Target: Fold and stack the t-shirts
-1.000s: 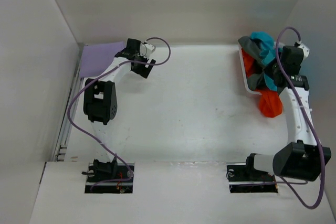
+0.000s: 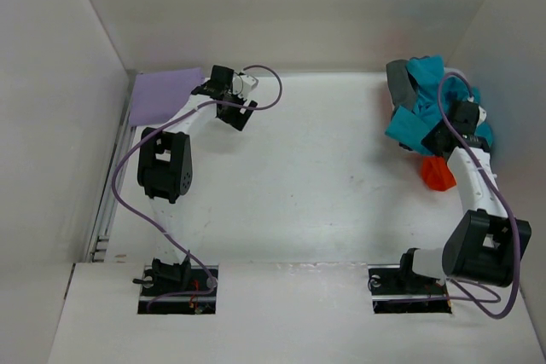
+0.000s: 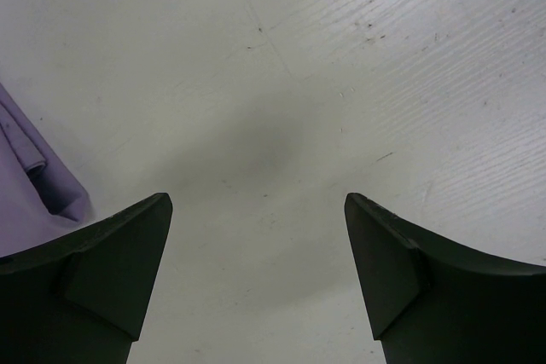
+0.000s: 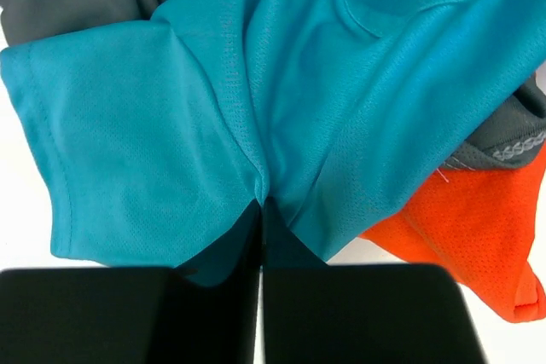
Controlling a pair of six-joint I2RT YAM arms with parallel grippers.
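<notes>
A heap of shirts fills the bin at the back right: teal shirt, grey shirt, orange shirt hanging toward the front. My right gripper is down on the teal fabric; in the right wrist view its fingers are shut at a crease, and whether cloth is between them is unclear. A flat purple cloth lies at the back left, its edge also in the left wrist view. My left gripper stands open to its right, over bare table.
The middle and front of the white table are clear. Walls stand at the back and both sides. The bin is mostly covered by the shirts.
My right gripper has moved down toward the front of the heap. The teal shirt now lies over the bin's left and front, covering parts of the orange and grey shirts seen about a second ago.
</notes>
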